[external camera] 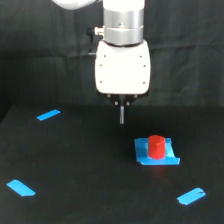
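My white gripper (122, 102) hangs in the upper middle of the camera view, above the dark table, with its fingers pointing down and close together, appearing shut with nothing visible between them. Lower right of it, a red cylinder (156, 146) stands upright on a light blue square (170, 160), apart from the gripper.
Blue tape strips lie on the dark table (100, 190): one at the left back (48, 115), one at the front left (20, 187), one at the front right (191, 196). The rest of the table is clear, with a dark curtain behind.
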